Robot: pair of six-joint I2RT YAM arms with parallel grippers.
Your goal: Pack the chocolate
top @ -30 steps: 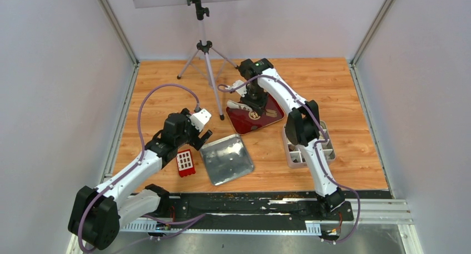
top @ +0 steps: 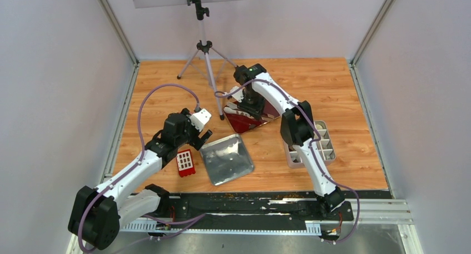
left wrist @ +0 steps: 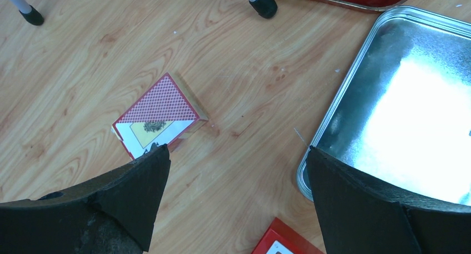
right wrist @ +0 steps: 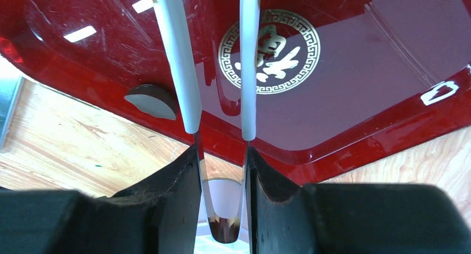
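Observation:
A red lacquer tray [top: 240, 124] lies at the back centre under my right gripper [top: 251, 110], which holds a pair of pale-tipped tongs over it. In the right wrist view two long pale tips [right wrist: 176, 70] reach from the gripper, crossing the tray with its round emblem [right wrist: 283, 70]. A dark semicircular piece [right wrist: 150, 101] lies in that tray. My left gripper stands open with nothing between its fingers, above wood beside a patterned box [left wrist: 158, 109]. A red block with white slots [top: 184, 163] lies near it.
A metal tray [top: 226, 159] lies at the front centre. A white compartment box [top: 325, 148] stands at the right, partly under the right arm. A tripod [top: 204, 48] stands at the back, one leg close to the red tray.
My right gripper has shifted slightly left and toward the front, with the red tray appearing a little shifted left too. The left arm has not moved.

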